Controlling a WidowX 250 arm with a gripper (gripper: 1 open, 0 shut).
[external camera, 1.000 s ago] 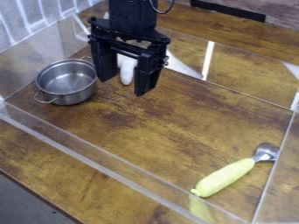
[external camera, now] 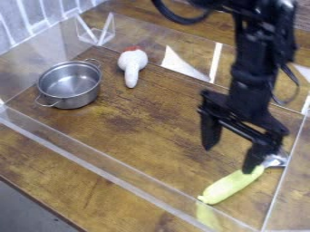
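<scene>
My black gripper [external camera: 230, 145] is open, slightly blurred, hanging at the right above a yellow-green handled scoop [external camera: 230, 187] that lies near the front right of the wooden surface, its metal end partly behind the gripper. A steel pot [external camera: 69, 89] with two handles sits at the left. A white object [external camera: 132, 65] with a small red top, perhaps a toy, lies to the right of the pot.
Clear plastic walls [external camera: 91, 154] border the wooden work area [external camera: 140, 136]. The middle of the surface is bare. White pieces stand along the back edge.
My gripper has moved right and down from beside the pot to above the scoop, uncovering the white object. The pot and scoop have not visibly moved.
</scene>
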